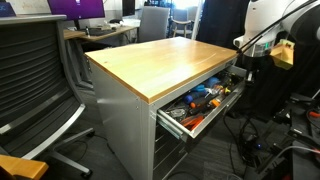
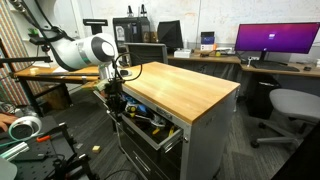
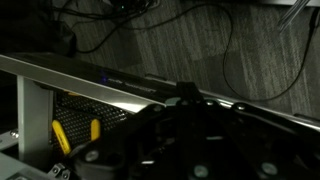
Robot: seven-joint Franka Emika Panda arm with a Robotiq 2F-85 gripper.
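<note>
The open top drawer (image 1: 205,124) of the grey cabinet (image 1: 128,118) holds tools, and part of it sticks out from under the wooden top. My gripper (image 1: 238,78) is at the outer side of the drawer front, near its far end. In the second exterior view the gripper (image 2: 114,102) looks dark against the drawer front, so its contact is hard to make out. The wrist view has the drawer's front edge (image 3: 80,78) running diagonally up to the dark fingers (image 3: 190,96). The gripper is shut, and nothing shows between its fingers.
A wooden tabletop (image 1: 165,64) covers the cabinet, clear of objects. Orange and blue-handled tools lie in the drawer. Cables (image 3: 228,50) cross the floor beside the arm. An office chair (image 1: 40,85) stands across from the drawer side.
</note>
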